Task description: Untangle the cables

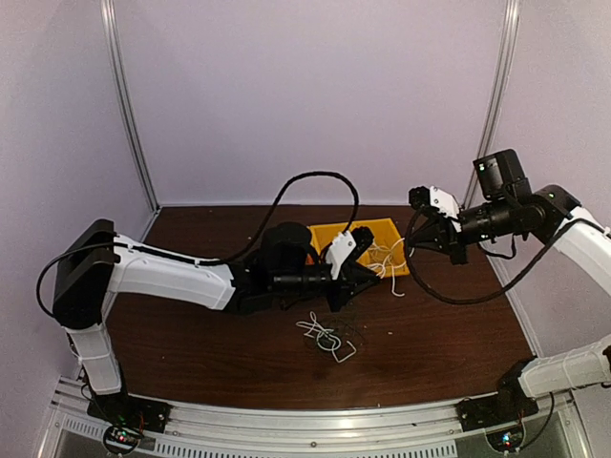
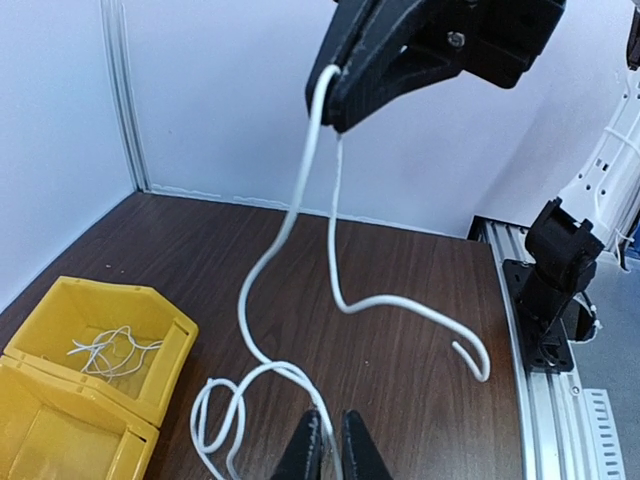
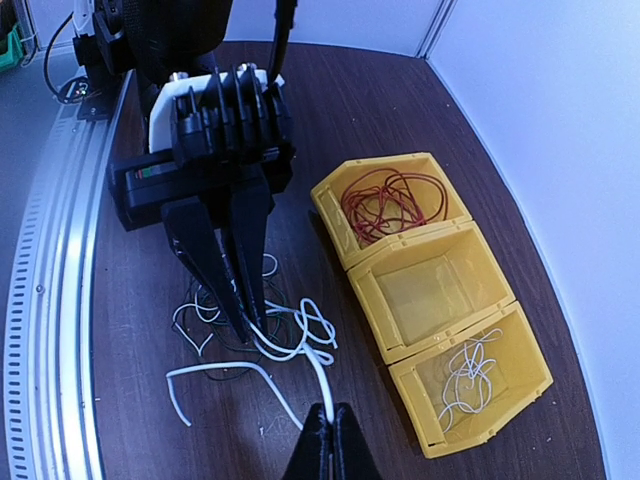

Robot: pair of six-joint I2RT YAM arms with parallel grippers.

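Observation:
A white cable (image 2: 258, 275) hangs from my right gripper, which is shut on it above the table. The cable's loops and one hooked loose end dangle below, plain in the left wrist view. My left gripper is part open, a narrow gap between its fingers, with a strand of this cable running at the gap. In the top view the left gripper (image 1: 370, 284) is close to the hanging loops. On the table lies another white cable (image 1: 323, 334), tangled with a thin dark cable (image 3: 283, 297).
Three joined yellow bins stand at the back. One bin (image 3: 328, 205) holds red cable (image 3: 390, 207), the middle bin (image 3: 365, 290) is empty, and the third (image 3: 412, 410) has white cable (image 3: 468, 378). Bare table (image 1: 191, 353) lies at the left front.

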